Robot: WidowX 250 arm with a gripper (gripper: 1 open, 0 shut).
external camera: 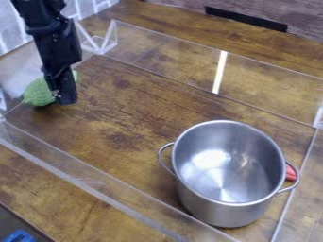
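My black gripper [60, 83] hangs low at the left of the wooden surface, over a green rounded object [41, 94] that lies against the clear tray wall. The gripper partly hides that object. Its fingers look close together; whether they touch the green object is hard to tell. A steel pot [228, 170] with two side handles stands empty at the lower right.
Clear plastic walls [265, 83] border the work area. Something small and red [290, 173] shows behind the pot's right handle. A blue object [18, 235] sits at the lower left corner, outside the walls. The middle of the surface is clear.
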